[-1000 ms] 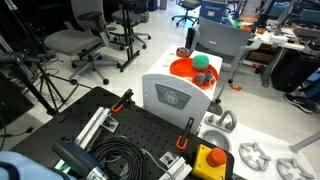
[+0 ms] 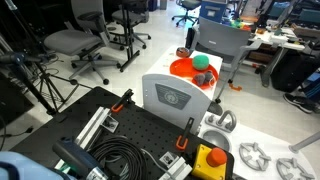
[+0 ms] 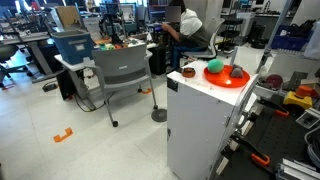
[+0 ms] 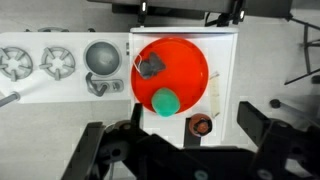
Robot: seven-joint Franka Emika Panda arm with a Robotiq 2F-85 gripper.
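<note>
A red plate (image 4: 186, 60) lies on the white counter, seen from above in the wrist view. On it rest a green round object (image 4: 165, 101) near its lower edge and a dark grey piece (image 4: 151, 66) at its left. Just off the plate stands a small brown round object (image 4: 200, 125). My gripper is open, its two black fingers (image 4: 120, 147) wide apart above the counter with nothing held. In exterior view 2 the plate (image 3: 231, 78) sits on top of the white cabinet (image 3: 197, 126); the gripper shows in neither exterior view.
A small sink (image 4: 101, 57) with a faucet and a stove burner (image 4: 58, 62) lie left of the plate. A thin light stick (image 4: 214, 95) lies at the counter's right. An orange-topped yellow block (image 2: 211, 160) sits near the sink. A grey chair (image 3: 122, 75) stands behind the cabinet.
</note>
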